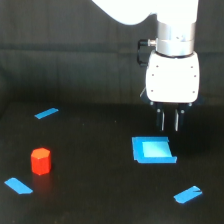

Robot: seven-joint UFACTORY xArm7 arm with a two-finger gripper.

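A small red block (40, 161) with a hexagonal outline sits on the dark table at the left. My gripper (168, 121) hangs at the upper right under the white arm, open, with two thin dark fingers and nothing visible between them. Below it and slightly left lies a blue square (138, 151) with a lighter blue middle. The block is well to the left of the gripper.
Short blue tape strips lie at the back left (46, 112), front left (18, 186) and front right (188, 194). The rest of the dark table (100, 180) is clear. A dark backdrop stands behind.
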